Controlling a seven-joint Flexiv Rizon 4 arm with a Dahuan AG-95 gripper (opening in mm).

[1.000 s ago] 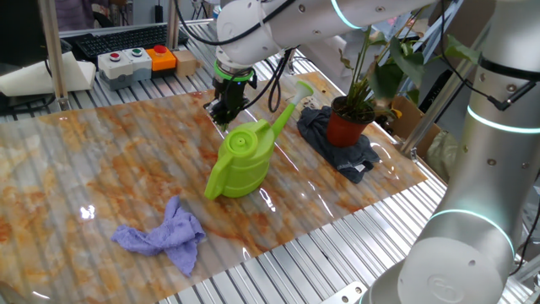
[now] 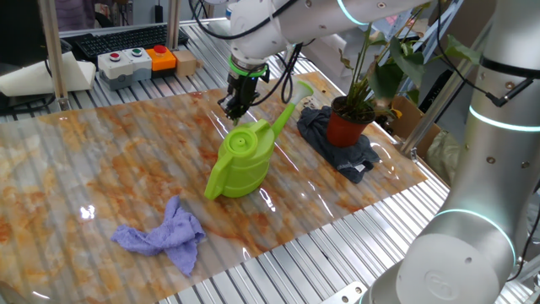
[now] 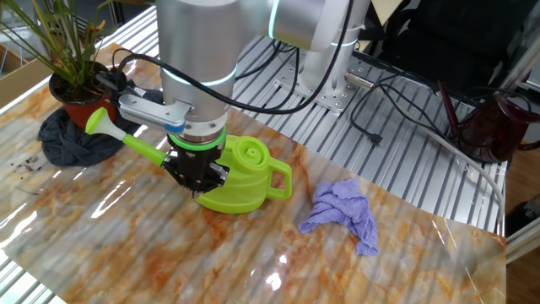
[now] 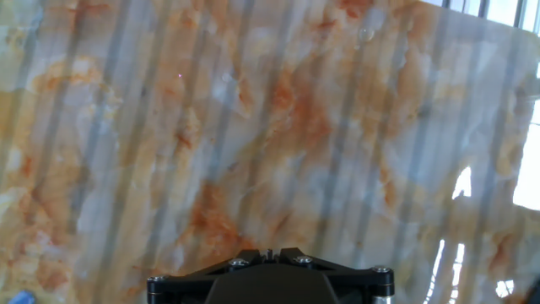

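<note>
A lime-green watering can (image 2: pixel 245 162) stands upright on the marble-patterned sheet (image 2: pixel 93 169), its spout angled toward the potted plant (image 2: pixel 346 125). My gripper (image 2: pixel 233 115) hangs behind the can in the first exterior view, near the base of the spout. In the second exterior view the gripper (image 3: pixel 199 191) hides part of the can (image 3: pixel 245 181); whether they touch cannot be told. At the bottom of the wrist view the gripper's black fingers (image 4: pixel 291 253) are drawn together, with nothing visible between them. Only the marbled surface lies beneath them there.
A crumpled purple cloth (image 2: pixel 169 238) lies on the sheet near the can. Beneath the plant is a dark cloth (image 2: pixel 316 135). A button box (image 2: pixel 126 67) and keyboard (image 2: pixel 118 40) sit along the back edge. A dark red kettle (image 3: pixel 489 127) stands on the slatted table. Much of the sheet is clear.
In the first exterior view my gripper has shifted a little to the right and slightly up, toward the spout side. The watering can, cloths and plant have stayed in place.
</note>
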